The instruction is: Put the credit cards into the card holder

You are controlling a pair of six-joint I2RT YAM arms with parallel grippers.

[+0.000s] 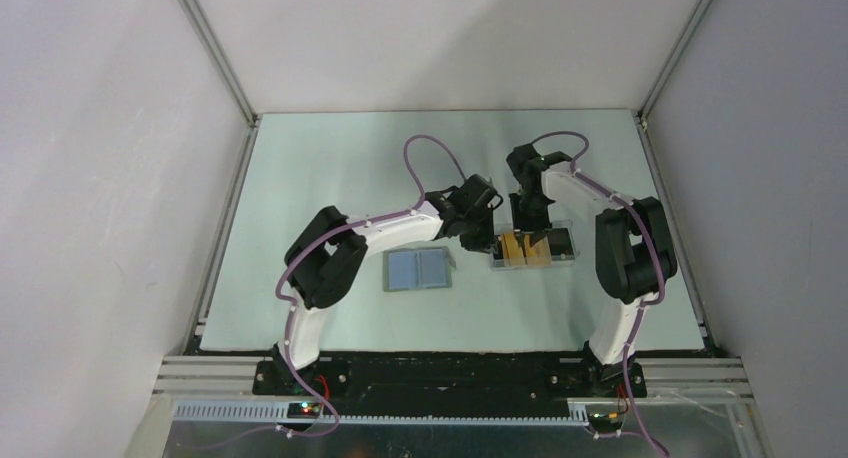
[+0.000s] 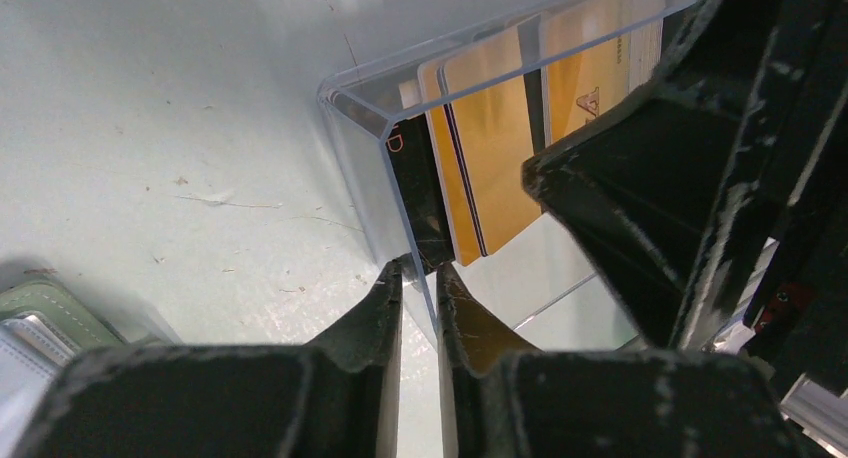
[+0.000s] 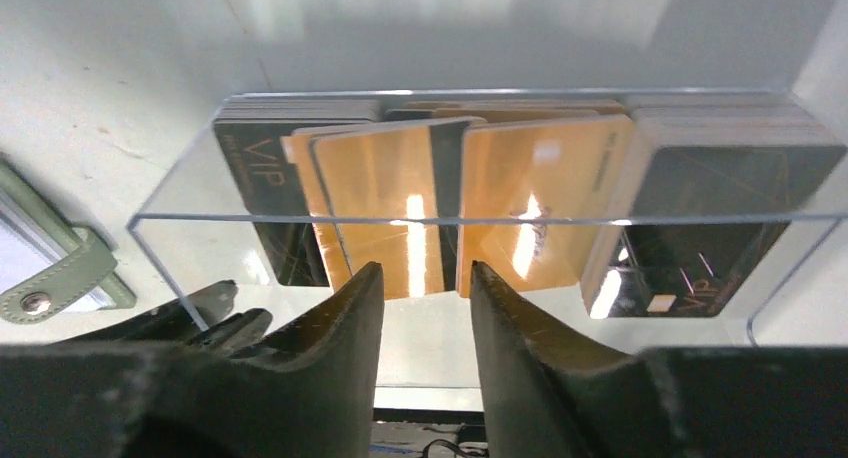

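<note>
The green-edged card holder (image 1: pixel 418 269) lies open on the table, its pale pockets facing up. To its right stands a clear box with yellow cards (image 3: pixel 384 183) and black VIP cards (image 3: pixel 262 168) in it. At the box's left wall (image 2: pixel 365 193), my left gripper is partly open, the wall's edge showing between its fingers; contact is hard to tell. My right gripper is above the box's back side, partly open, with the yellow cards behind the gap and no card visibly gripped.
Both grippers are close together; the right gripper's dark finger (image 2: pixel 640 193) looms beside the box in the left wrist view. Bare table (image 1: pixel 330 163) lies behind the holder. The holder's strap (image 3: pixel 62 286) sticks out toward the box.
</note>
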